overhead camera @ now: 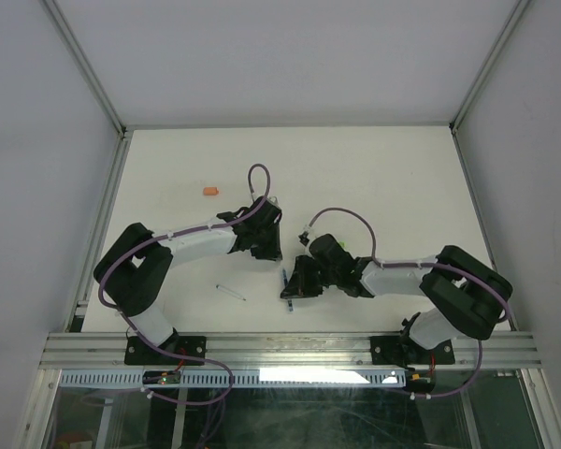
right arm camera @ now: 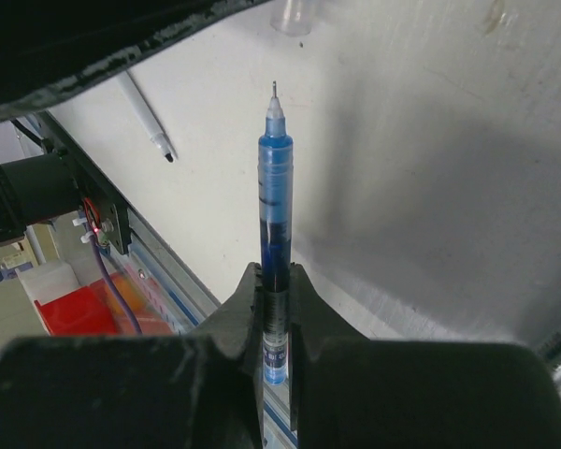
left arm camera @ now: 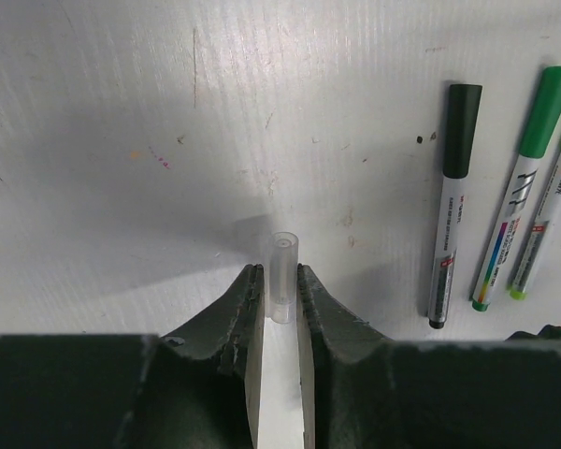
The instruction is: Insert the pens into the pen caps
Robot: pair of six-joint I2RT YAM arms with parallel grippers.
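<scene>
A small clear pen cap [left arm camera: 283, 278] is pinched between the fingertips of my left gripper, its round end pointing away from the fingers. My right gripper is shut on a blue pen [right arm camera: 275, 196], whose thin tip points away from the fingers. In the right wrist view the clear cap [right arm camera: 293, 17] shows at the top edge, ahead of the tip and apart from it. From above, the blue pen [overhead camera: 285, 279] lies just below the left gripper [overhead camera: 278, 259], in the right gripper [overhead camera: 288, 295].
A black-capped marker [left arm camera: 449, 206], a green-capped marker [left arm camera: 524, 187] and a light green marker [left arm camera: 545, 224] lie to the right of the left gripper. A white marker [overhead camera: 231, 293] lies at the front left. An orange block [overhead camera: 210, 191] sits at the back left.
</scene>
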